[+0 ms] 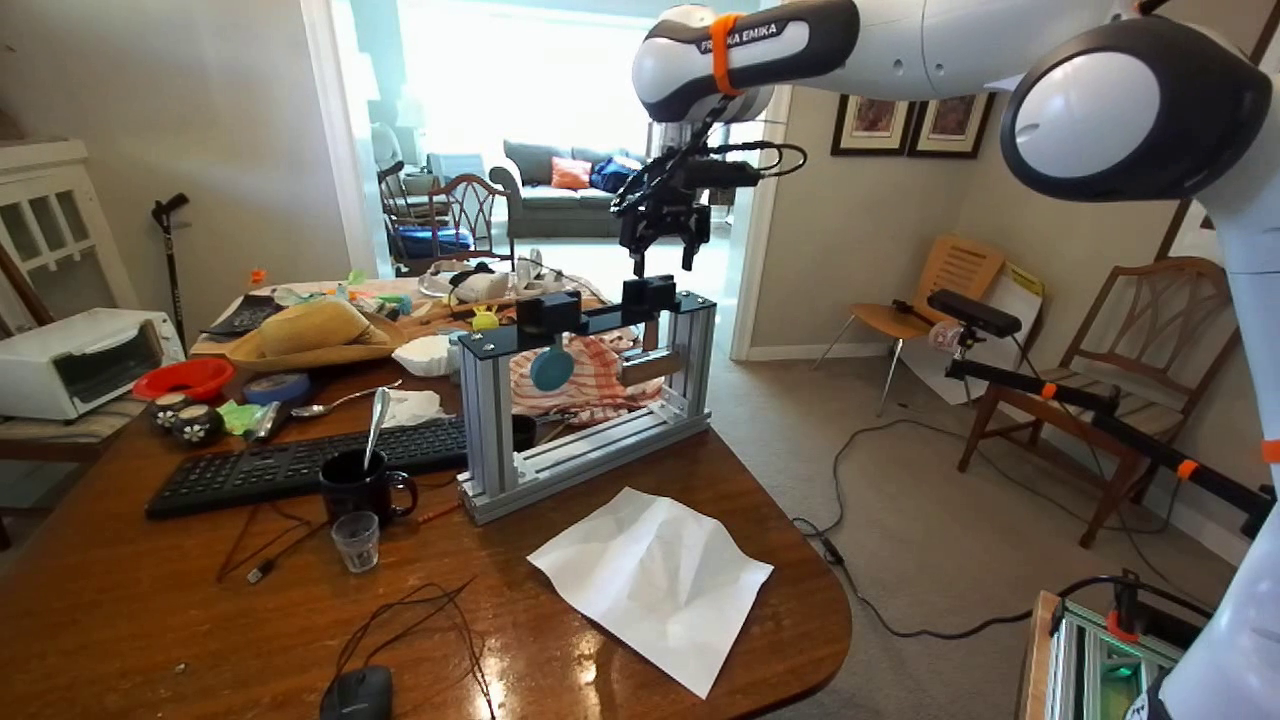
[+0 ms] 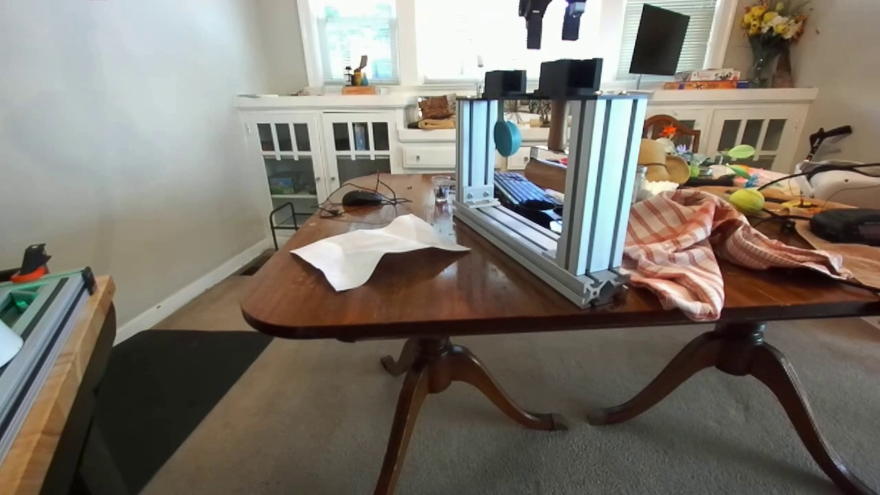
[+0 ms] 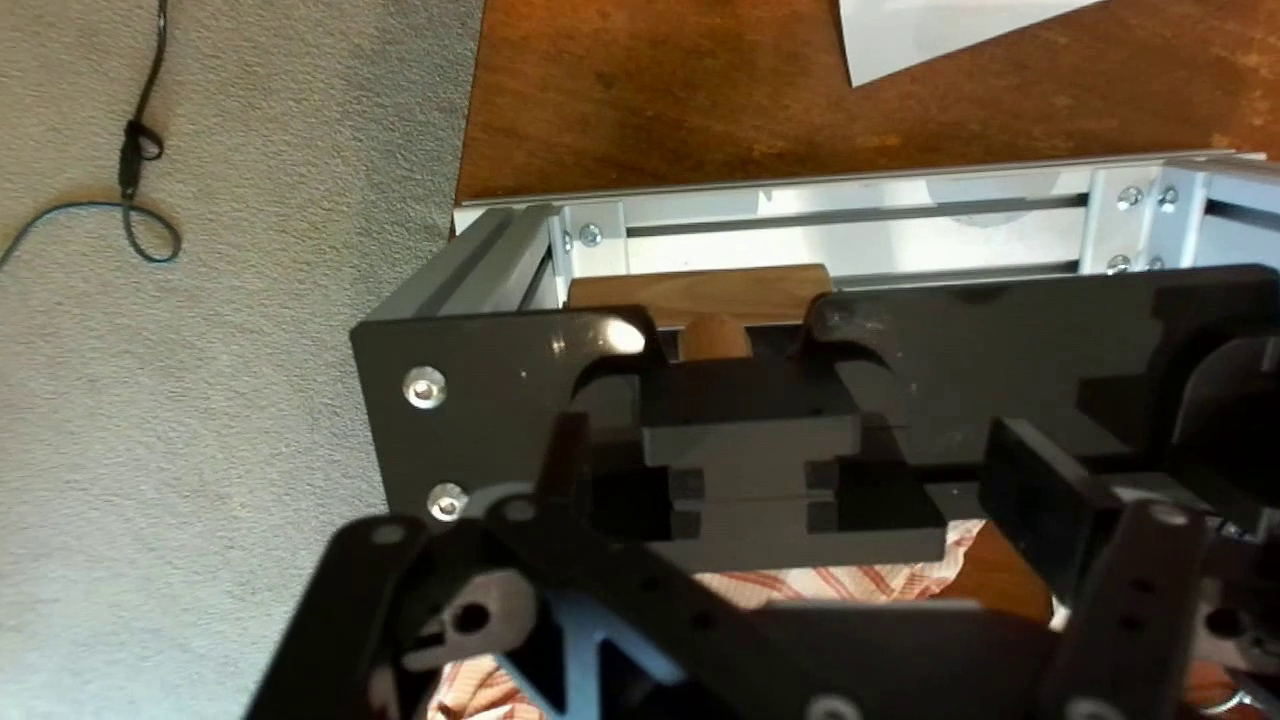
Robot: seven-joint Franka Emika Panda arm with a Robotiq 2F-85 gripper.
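Above the metal frame [image 1: 489,414] my gripper [image 1: 663,260] hangs open, its fingers pointing down and nothing between them. The frame carries a black top plate [image 3: 1002,372] with two black block holders. The nearer block to my gripper, a black block with a wooden hammer-like head [image 1: 649,366] below it, sits at the plate's right end. In the wrist view that black block [image 3: 756,432] lies between and beyond my spread fingers. The other black block [image 1: 548,313] has a teal disc [image 1: 552,368] hanging under it.
White paper [image 1: 660,576] lies on the table in front of the frame. A black mug [image 1: 357,486] with a spoon, a small clear cup [image 1: 356,540] and a keyboard [image 1: 300,466] stand left. A striped cloth [image 2: 685,247] lies behind the frame.
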